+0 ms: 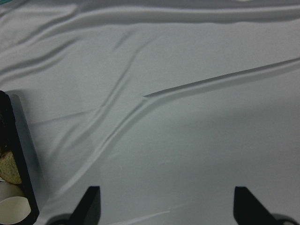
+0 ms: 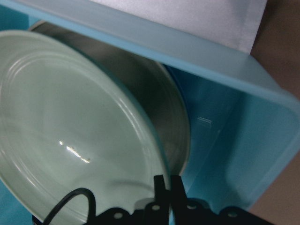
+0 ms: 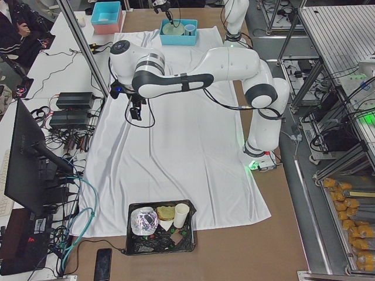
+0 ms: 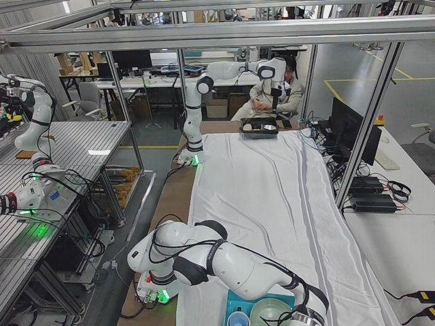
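Note:
In the right wrist view my right gripper grips the rim of a pale green plate (image 2: 79,122), tilted inside a blue bin (image 2: 248,145) over a metal dish (image 2: 173,131). The same bin (image 3: 179,40) stands at the far end of the table. My left gripper hangs open over bare white cloth (image 1: 187,140). A black tray (image 3: 161,249) with a foil-topped bowl (image 3: 144,220), a white cup (image 3: 181,215) and food items sits at the near end.
A monitor (image 3: 32,164), cables and power boxes (image 3: 73,100) line one side of the table. Metal frame posts stand beside it. The middle of the cloth is clear.

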